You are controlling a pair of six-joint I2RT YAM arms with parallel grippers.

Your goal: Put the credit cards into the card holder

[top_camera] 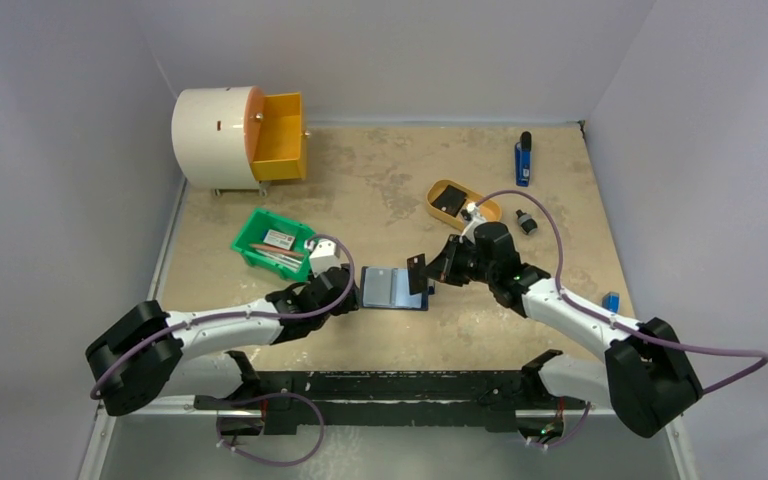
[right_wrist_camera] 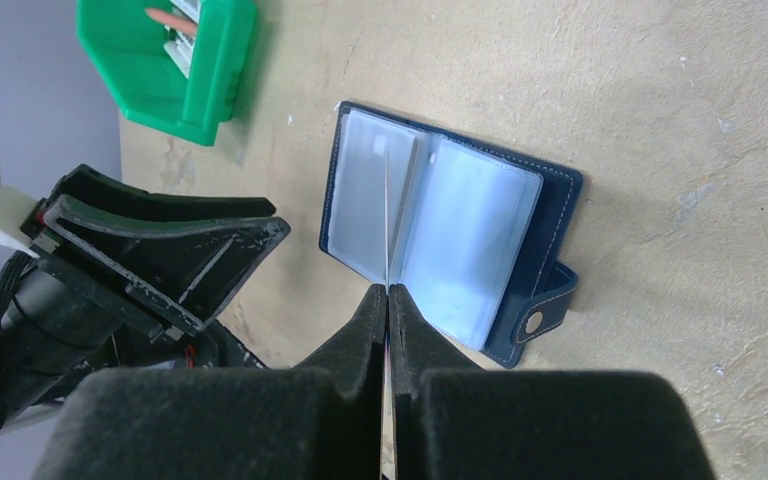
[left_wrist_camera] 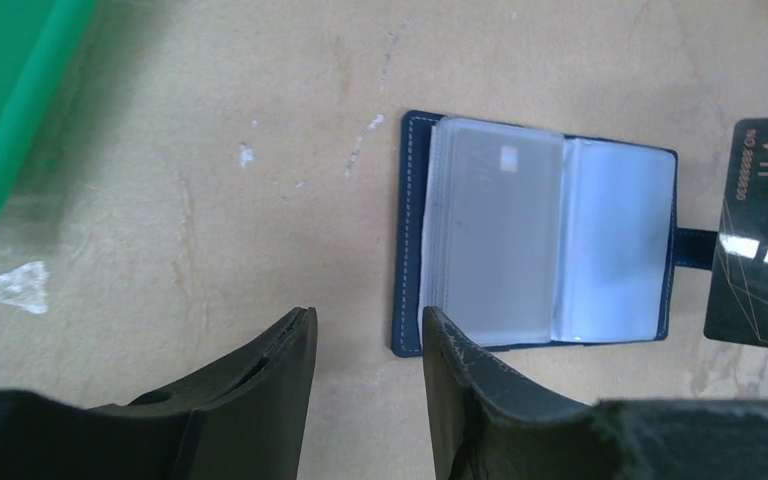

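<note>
The open card holder (top_camera: 378,286), dark blue with clear sleeves, lies flat on the table. My right gripper is shut on a black card (left_wrist_camera: 760,235) marked VIP, held above the holder's right end. Edge-on in the right wrist view, that card (right_wrist_camera: 387,215) appears as a thin line crossing the sleeves. My left gripper stands part open at the holder's left edge, its fingers (left_wrist_camera: 285,370) apart with nothing between them. Dark cards (top_camera: 449,199) lie in the tan tray at the back; their number cannot be told.
A green bin (top_camera: 250,240) with pens and a small box stands close behind my left arm. The tan tray (top_camera: 493,211) is behind the right arm. At the back are a white drum with an orange drawer (top_camera: 280,140) and a blue stapler (top_camera: 523,165). The middle back is clear.
</note>
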